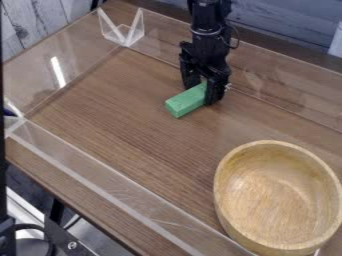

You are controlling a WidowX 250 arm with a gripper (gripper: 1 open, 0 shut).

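Observation:
The black gripper [206, 75] reaches down from the top centre of the camera view onto a green rectangular block [186, 102] lying diagonally on the wooden table. Its fingertips are at the block's upper right end. Whether they are shut on it or only around it, I cannot tell, as the dark parts overlap.
A large round tan bowl [274, 195] fills the lower right of the table. A clear triangular plastic piece [123, 26] stands at the upper left. The middle and left of the table are clear. Black cables [27, 238] show at the lower left edge.

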